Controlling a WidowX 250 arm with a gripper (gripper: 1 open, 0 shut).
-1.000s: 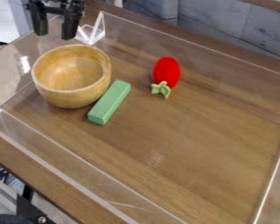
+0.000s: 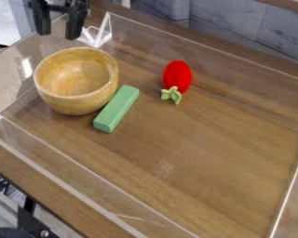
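The black gripper [image 2: 57,28] is at the top left edge of the view, partly out of frame, above and behind a wooden bowl [image 2: 74,79]; whether it is open or shut is unclear. A green block [image 2: 116,109] lies just right of the bowl. A red strawberry-like toy [image 2: 178,76] with a pale green top lies farther right and back.
The wooden table [image 2: 201,167] is clear across its front and right. Clear plastic edging runs along the sides, and a grey panelled wall [image 2: 233,28] stands at the back.
The gripper has shifted slightly upward toward the top edge. The bowl, block and red toy look unmoved.
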